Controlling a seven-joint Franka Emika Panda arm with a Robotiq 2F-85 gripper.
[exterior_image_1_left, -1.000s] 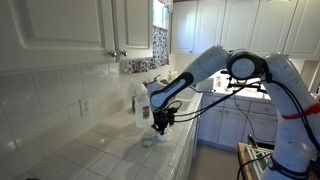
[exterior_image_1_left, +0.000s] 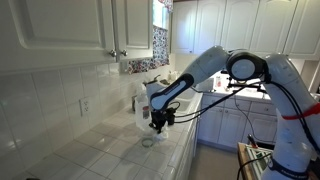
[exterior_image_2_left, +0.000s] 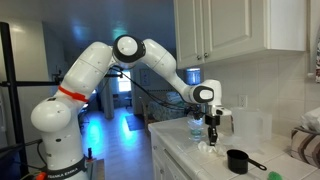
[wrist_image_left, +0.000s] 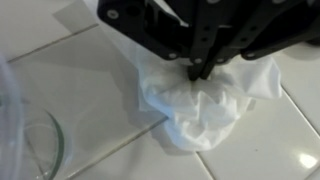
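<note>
A crumpled white cloth (wrist_image_left: 200, 110) lies bunched on the white tiled countertop (wrist_image_left: 105, 90). Its folds gather at the tips of my gripper, whose dark fingers are shut on it from above. How much cloth is pinched between the fingers is hidden. In exterior view 2 the cloth (exterior_image_2_left: 208, 149) is a small white heap just under my gripper (exterior_image_2_left: 212, 140), low over the counter. Exterior view 1 shows the gripper (exterior_image_1_left: 157, 129) near the counter's front side, with the cloth hard to make out.
A black pot (exterior_image_2_left: 238, 161) with a handle stands close to the cloth. Clear containers stand on the counter, one of them (wrist_image_left: 10, 120) at the left edge of the wrist view. A round glass-like rim (wrist_image_left: 45, 145) is beside it. Open tiles (exterior_image_1_left: 85, 155) extend toward exterior view 1.
My gripper has shifted slightly to the left in exterior view 1, staying low over the counter. Little else differs.
</note>
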